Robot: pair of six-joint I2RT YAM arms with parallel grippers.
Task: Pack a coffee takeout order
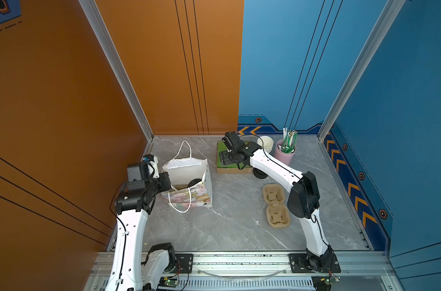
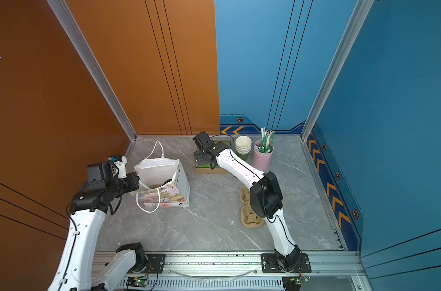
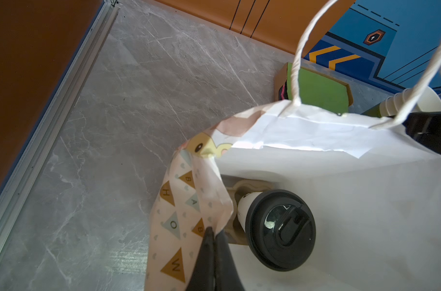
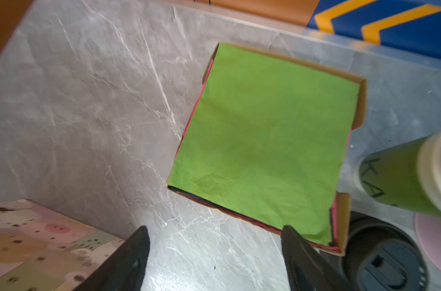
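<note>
The patterned paper bag point(image 1: 201, 194) stands at left with its top open, one white handle up and the other hanging down in front. Inside it, a lidded cup point(image 3: 281, 230) sits in a cardboard carrier point(image 3: 252, 186). My left gripper is shut on the bag's side edge, the thin paper running in between the fingertips. Over at the back middle, a shallow cardboard box point(image 1: 232, 170) holds green napkins point(image 4: 269, 140), the top one lying flat. Above the box's front left, my right gripper is open with nothing between its fingers.
Right of the box are stacked cups point(image 2: 242, 143), dark lids point(image 4: 387, 262) and a pink holder point(image 2: 262, 160) with straws and stirrers. An empty cup carrier point(image 1: 276, 206) lies front right. The front middle of the table is clear.
</note>
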